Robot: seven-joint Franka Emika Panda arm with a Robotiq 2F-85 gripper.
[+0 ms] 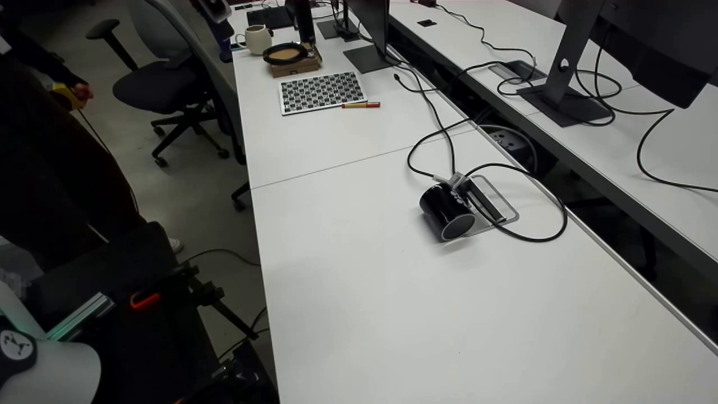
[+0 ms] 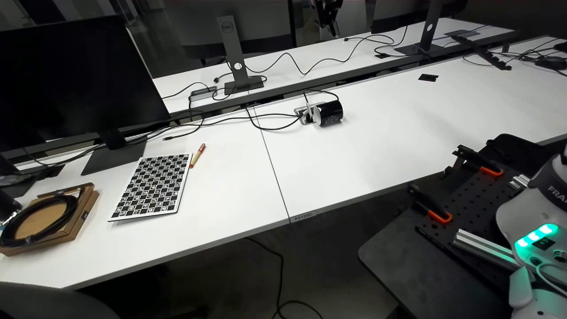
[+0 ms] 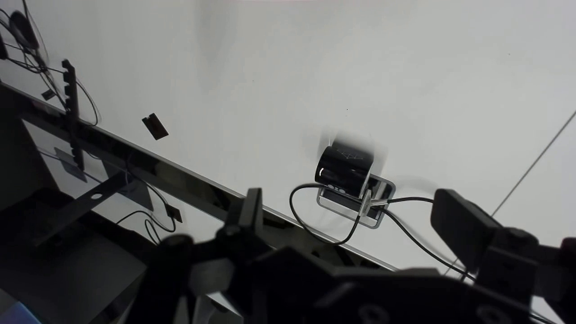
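Note:
A black mug [image 1: 446, 210] lies on its side on the white desk [image 1: 350, 289], against a metal-framed desk outlet [image 1: 500, 198] with cables plugged in. The wrist view shows the mug [image 3: 341, 170] beyond my gripper, whose dark fingers [image 3: 251, 213] stand wide apart. Nothing is held between them, and the mug is on the desk further off. In exterior view 2 the mug [image 2: 328, 113] rests beside the outlet.
Black cables [image 1: 558, 222] loop around the outlet. A checkered board [image 1: 323, 92], a red-and-yellow marker [image 1: 361, 105] and a cardboard box [image 1: 294, 64] with a coiled cable occupy the far part. Monitors stand behind. The desk's near half is mostly bare.

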